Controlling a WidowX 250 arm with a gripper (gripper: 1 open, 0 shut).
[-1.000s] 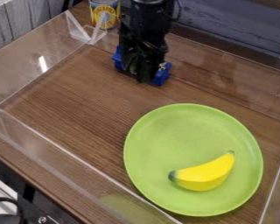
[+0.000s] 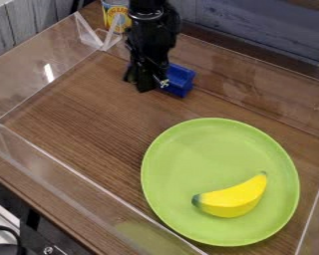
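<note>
The black gripper [image 2: 147, 78] is low over the back-left of the wooden surface, just left of a blue block [image 2: 178, 82] that it partly covers. Its fingers look closed; whether they touch the block is unclear. A yellow banana [image 2: 230, 200] lies on a green plate [image 2: 195, 144] at the front right.
A can [image 2: 115, 17] stands at the back left behind a clear plastic piece. Clear walls edge the tray on the left and front. The left middle of the wooden surface [image 2: 83, 129] is bare.
The gripper has moved a little left and up, uncovering more of the blue block's right part. The plate and banana are unchanged.
</note>
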